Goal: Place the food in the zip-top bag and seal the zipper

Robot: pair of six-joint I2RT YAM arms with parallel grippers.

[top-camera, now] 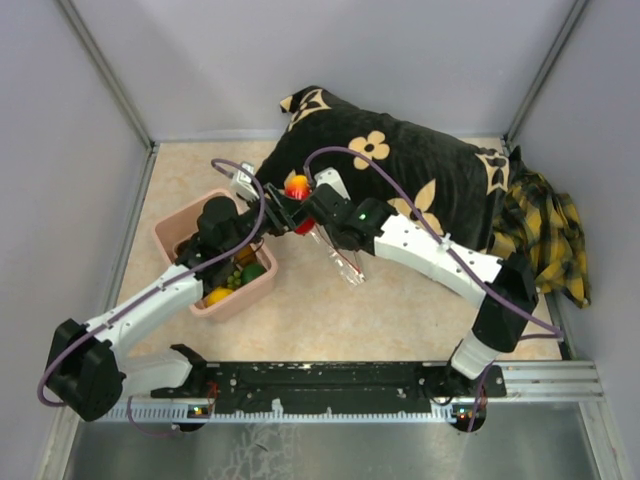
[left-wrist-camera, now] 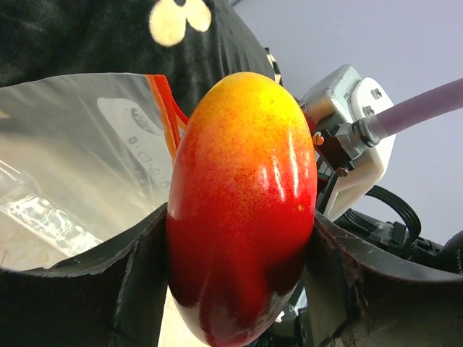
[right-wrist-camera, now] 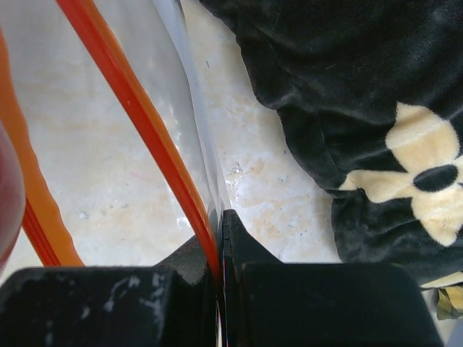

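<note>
A red-yellow mango (left-wrist-camera: 239,202) is held between the fingers of my left gripper, at the mouth of the clear zip bag (left-wrist-camera: 79,159) in the left wrist view. In the top view it (top-camera: 298,192) is beside the right wrist. My right gripper is shut on the bag's edge, by the red zipper strip (right-wrist-camera: 145,116); the bag's mouth shows a gap between red and orange strips. The mango's edge (right-wrist-camera: 6,188) shows at the left of the right wrist view.
A pink bin (top-camera: 262,287) of produce stands at left. A black flowered cushion (top-camera: 320,140) lies behind, a yellow plaid cloth (top-camera: 550,240) at right. The front middle of the table is clear.
</note>
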